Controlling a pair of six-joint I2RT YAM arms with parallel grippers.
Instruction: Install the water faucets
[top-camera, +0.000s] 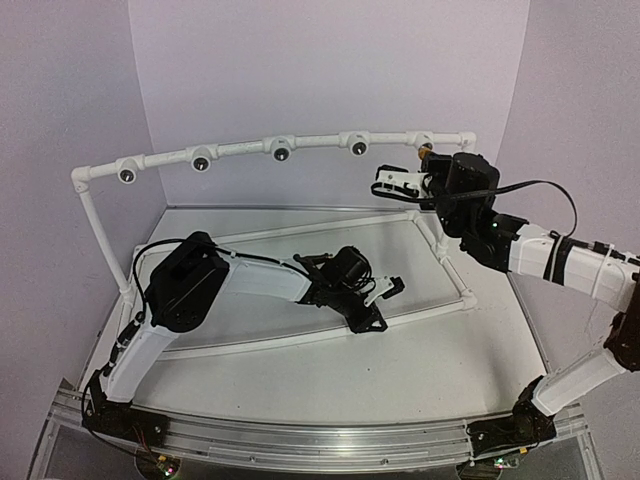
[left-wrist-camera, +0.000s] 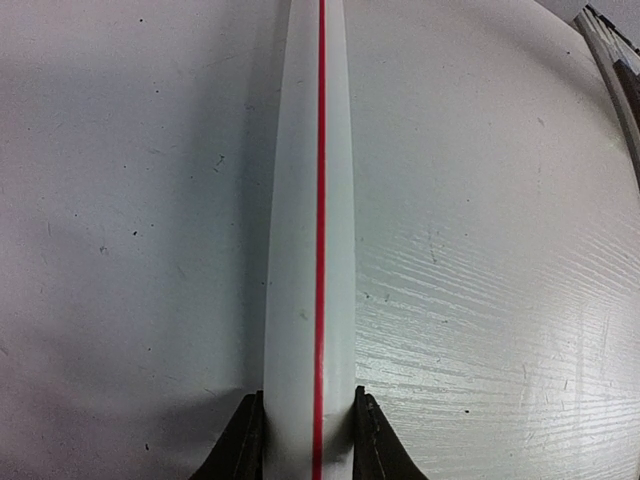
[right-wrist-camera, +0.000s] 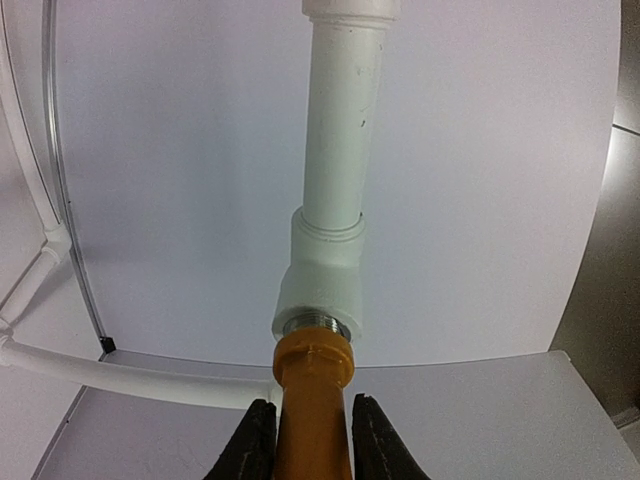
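An orange faucet (right-wrist-camera: 314, 400) sits between the fingers of my right gripper, which is shut on it. The faucet's collar meets the threaded metal end of a white tee (right-wrist-camera: 325, 285); whether the threads are engaged cannot be told. From the top view, only a bit of orange faucet (top-camera: 424, 153) shows under the rightmost tee, mostly hidden by the arm. Down at the front, my left gripper is shut on the white lower pipe (left-wrist-camera: 295, 200) with a red stripe, one finger against each side.
Several tees with dark openings, such as the middle tee (top-camera: 281, 149), line the raised top pipe (top-camera: 240, 149). The white base frame (top-camera: 250, 343) rests on the panel. Bare panel (top-camera: 300, 390) lies in front of it.
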